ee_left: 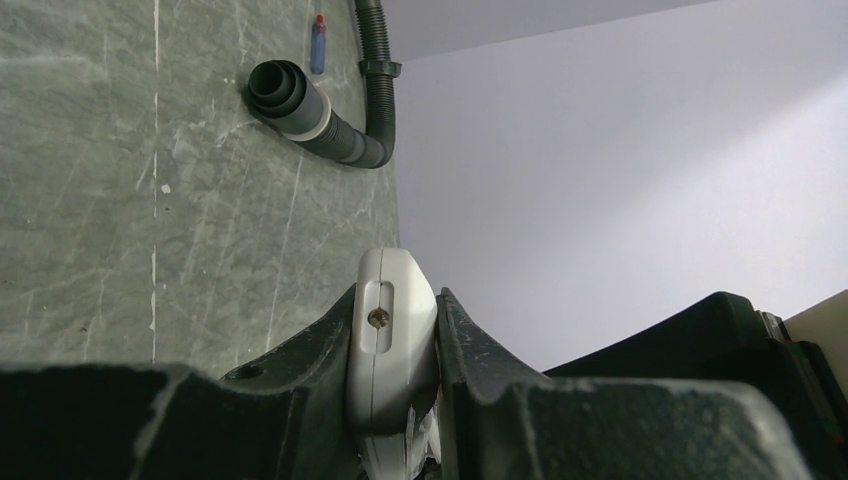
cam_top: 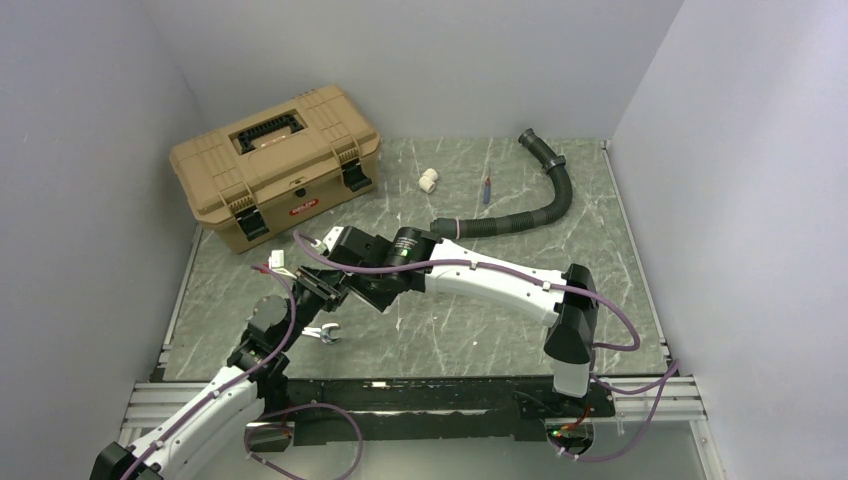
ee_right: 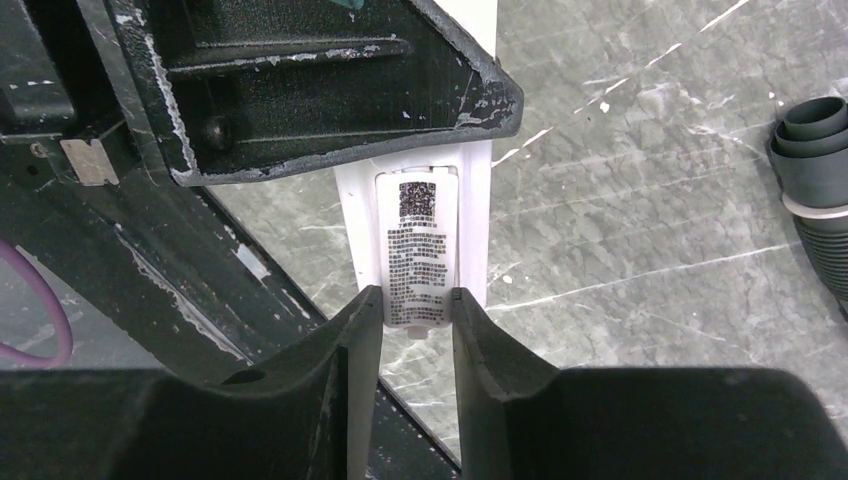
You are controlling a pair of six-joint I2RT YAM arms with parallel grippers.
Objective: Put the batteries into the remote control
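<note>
A white remote control (ee_left: 378, 345) is clamped upright in my left gripper, its narrow end poking up between the fingers. From the right wrist view, the remote's back runs out from under the left gripper's black finger (ee_right: 340, 90). Lying along the middle of that back is a white battery cover (ee_right: 416, 270) with printed text and a dark square code. My right gripper is shut on the cover's near end, one fingertip at each side. Whether the cover is fully seated, I cannot tell. Batteries do not show in these frames.
A tan toolbox (cam_top: 280, 165) stands at the back left. Behind the arms lie white pipe fittings (cam_top: 428, 181), a small screwdriver (cam_top: 487, 190) and a black corrugated hose (cam_top: 510, 222). A wrench rests near the left gripper. The table's right front is clear beneath the right arm.
</note>
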